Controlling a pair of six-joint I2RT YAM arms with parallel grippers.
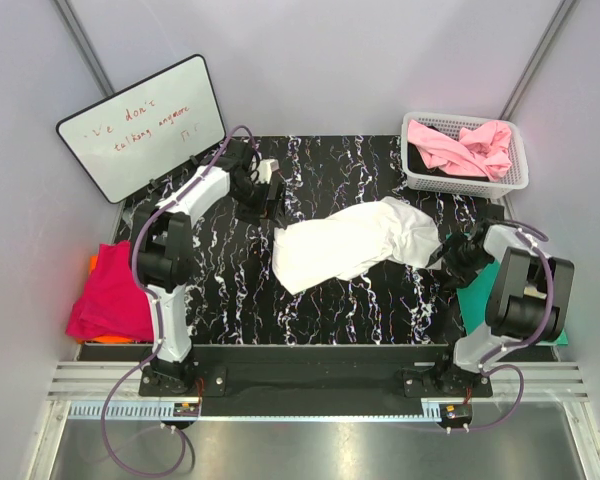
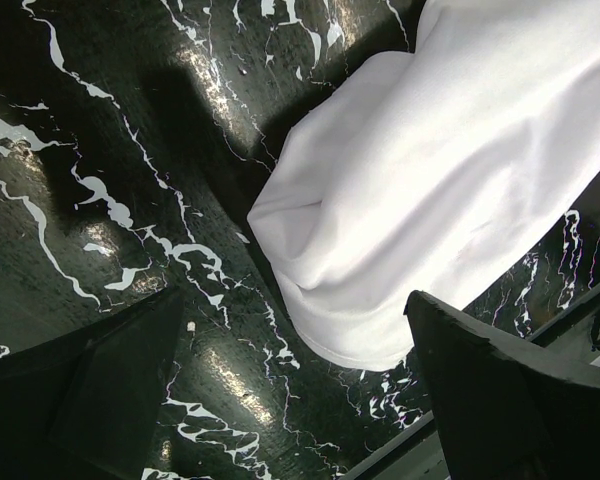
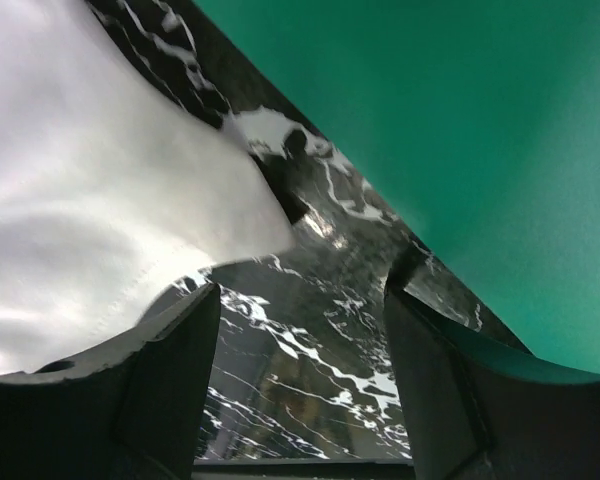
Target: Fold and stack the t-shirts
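A rumpled white t-shirt (image 1: 340, 242) lies diagonally across the middle of the black marble table. My left gripper (image 1: 275, 205) hangs open over its left end; in the left wrist view the folded end of the cloth (image 2: 390, 220) sits between and ahead of the fingertips, apparently not held. My right gripper (image 1: 448, 262) is beside the shirt's right end; in the right wrist view its fingers are apart over bare table, with a corner of the white cloth (image 3: 150, 210) just ahead and left.
A flat green folder (image 3: 490, 120) lies at the right edge under the right arm. A basket (image 1: 520, 165) with pink and dark cloth stands back right. Red and orange cloths (image 1: 105, 300) lie front left; a whiteboard (image 1: 140, 120) leans back left.
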